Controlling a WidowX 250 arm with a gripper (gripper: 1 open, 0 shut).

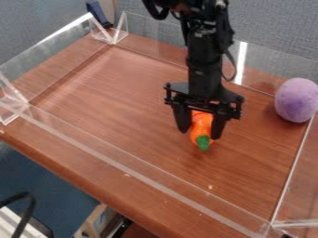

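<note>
A black gripper (202, 117) hangs from the arm over the middle right of the wooden board, its two fingers down on either side of an orange carrot (202, 131) with a green end toward the front. The fingers partly hide the carrot. Whether they are closed on it is unclear.
A purple round object (297, 100) lies at the right edge behind the gripper. Clear low walls border the wooden board (112, 102). The left and front of the board are bare.
</note>
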